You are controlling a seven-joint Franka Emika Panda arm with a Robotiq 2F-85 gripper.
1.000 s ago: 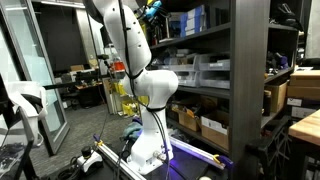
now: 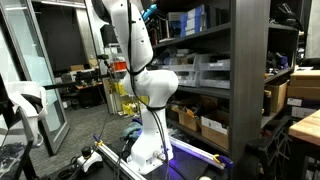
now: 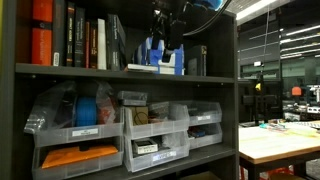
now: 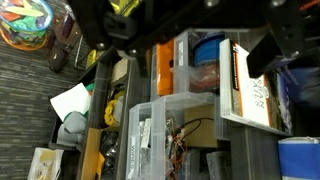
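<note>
In exterior view 2 my gripper [image 3: 166, 50] is at the upper shelf, in front of a blue box [image 3: 184, 62] and close to a white book [image 3: 143, 69] lying flat. The wrist view has my gripper open, its dark fingers [image 4: 283, 35] apart. The white book [image 4: 250, 95], its spine lettered, shows beyond the right finger. Nothing shows held between the fingers. Exterior view 1 shows only part of the hand at the top edge, with the white arm [image 2: 155, 85] rising to it.
Dark books [image 3: 80, 38] stand upright to the left on the upper shelf [image 3: 100, 72]. Clear plastic bins [image 3: 155, 125] with small items fill the shelf below. A tall shelf post [image 2: 248, 75] stands right of the arm. Cardboard boxes [image 2: 213, 130] sit lower down.
The upper part of the arm has shifted to the right and stands more upright near the top edge of exterior view 1. The shelves and bins look unchanged.
</note>
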